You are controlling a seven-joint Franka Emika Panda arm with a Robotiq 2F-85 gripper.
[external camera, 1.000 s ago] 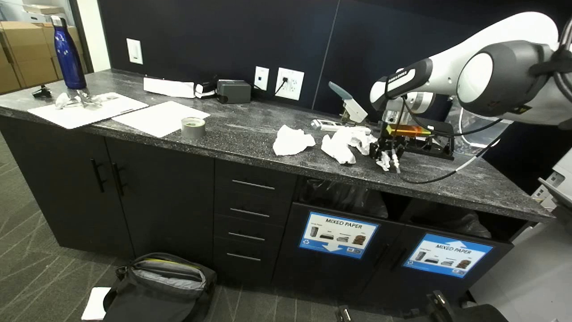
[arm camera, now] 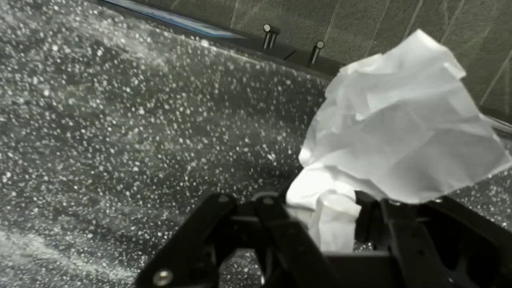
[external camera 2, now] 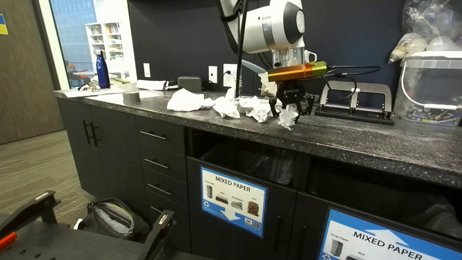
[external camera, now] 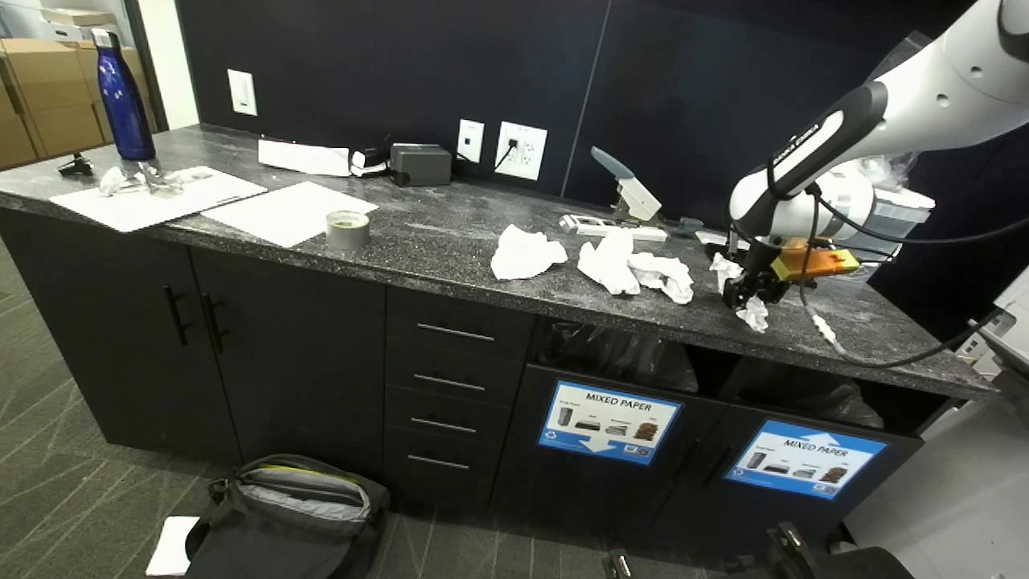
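A crumpled white paper (arm camera: 398,125) is pinched between the fingers of my gripper, which is shut on it. The paper spreads out past the fingertips towards the counter's front edge in the wrist view. From outside, the gripper (external camera 2: 293,112) points down low over the counter, with the held paper (external camera 2: 287,117) hanging between its fingers; whether it touches the surface I cannot tell. More crumpled white papers lie to the left on the counter: one (external camera: 526,254) apart, and two close together, the nearer piece (external camera: 609,262) and the right one (external camera: 663,276).
Below the counter are open bin slots over two "MIXED PAPER" signs (external camera: 610,423). Behind the gripper stand a hole punch (external camera 2: 356,102) and a clear bucket (external camera 2: 428,89). A stapler (external camera: 632,198) stands behind the papers; a tape roll (external camera: 347,230) sits farther left. The right front counter is clear.
My gripper has moved right along the counter with the crumpled paper in it, away from the other papers. The right one of those papers now shows fully.
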